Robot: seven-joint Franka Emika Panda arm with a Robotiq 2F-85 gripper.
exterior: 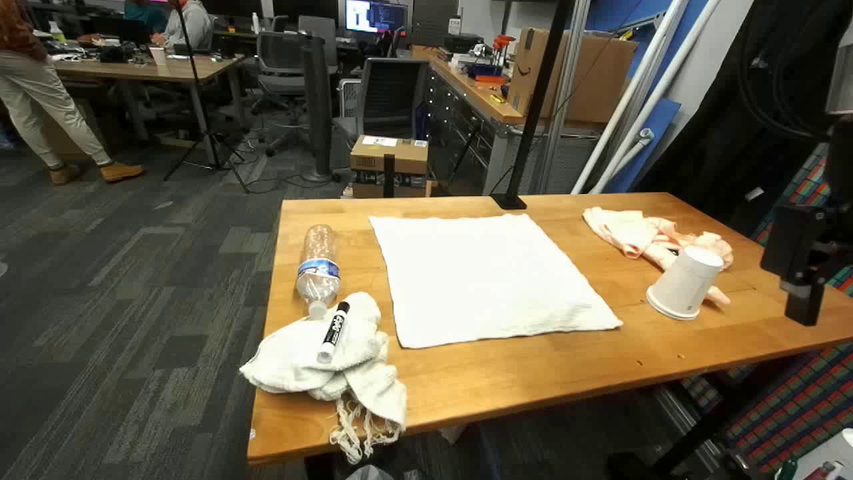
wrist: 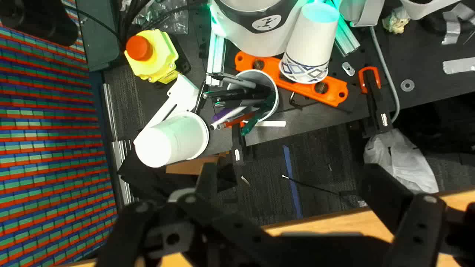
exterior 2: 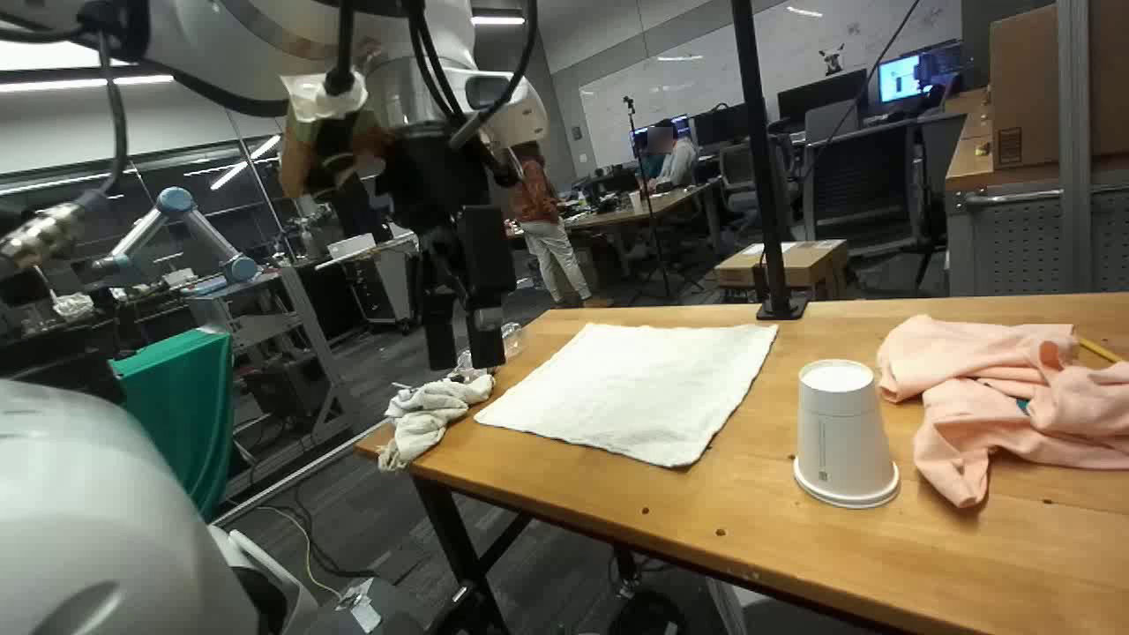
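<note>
My gripper (exterior 2: pixel 463 351) hangs in the air near the table's front edge, its fingers open and empty. In the wrist view its two black fingers (wrist: pixel 383 195) stand wide apart. A white towel (exterior: pixel 488 276) lies spread flat on the wooden table. To its left, a crumpled off-white cloth (exterior: pixel 292 359) with fringe rests by the table's corner, with a black-and-white marker (exterior: pixel 333 332) on top. The clear plastic bottle (exterior: pixel 319 268) lies on its side, its cap against that cloth. On the right, a white paper cup (exterior 2: pixel 843 434) stands upside down in front of a rumpled peach cloth (exterior 2: pixel 984 392).
The wooden table (exterior 2: pixel 762 529) has bare strips in front of and around the towel. A black post (exterior 2: pixel 764 159) rises at its back edge. Near the robot's base, the wrist view shows a pen cup (wrist: pixel 272 95), another cup (wrist: pixel 178 138) and a yellow-and-red button box (wrist: pixel 153 55).
</note>
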